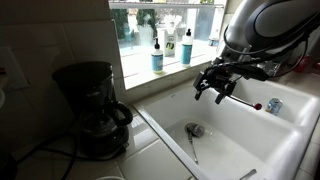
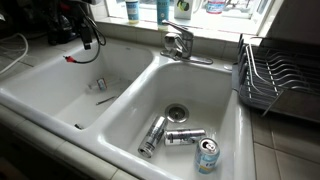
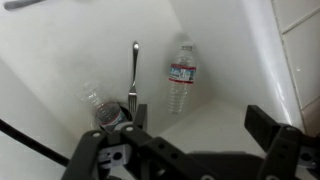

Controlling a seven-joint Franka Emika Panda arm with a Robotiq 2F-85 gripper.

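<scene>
My gripper [image 1: 209,94] hangs open over the left basin of the white sink [image 1: 181,150], with nothing between its fingers. In the wrist view a clear plastic bottle [image 3: 182,78] with a red and blue label lies on the basin floor, ahead of the parted fingers. A fork [image 3: 134,78] lies to its left, tines toward the gripper. Beside the fork, another clear object [image 3: 93,100], perhaps a bottle, lies near the drain [image 3: 110,115]; the left finger partly hides that area. In exterior view 2 the gripper [image 2: 93,42] is small and dark.
The right basin holds several cans, among them a blue and white can [image 2: 207,155] and a silver can [image 2: 153,136]. The faucet [image 2: 180,42] rises behind the divider. A dish rack [image 2: 280,75] stands at right. Soap bottles [image 1: 157,57] line the sill; a coffee maker [image 1: 95,110] stands left.
</scene>
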